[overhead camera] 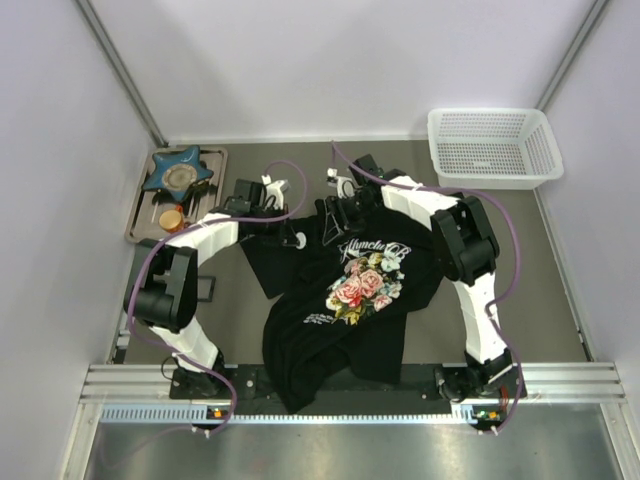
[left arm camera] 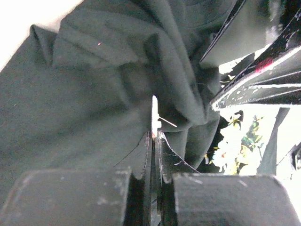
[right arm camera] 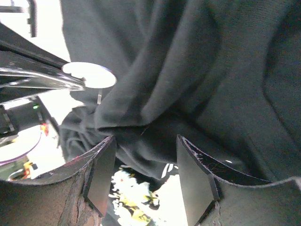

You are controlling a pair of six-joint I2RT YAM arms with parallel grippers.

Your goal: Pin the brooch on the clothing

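Note:
A small white brooch (right arm camera: 89, 73) is held at the tips of my left gripper, which is shut on it; its thin pin sticks out sideways in the left wrist view and hangs down in the right wrist view. Below lies the black garment (overhead camera: 320, 350) with white lettering and a floral print, its upper part folded. My right gripper stands open over the folds, right of and apart from the brooch, with nothing seen between its fingers.
A metal tray (overhead camera: 145, 215) with a blue star dish and an orange item is at the left. A white basket (overhead camera: 495, 150) stands at the back right. Bare table (overhead camera: 530, 290) shows on the right.

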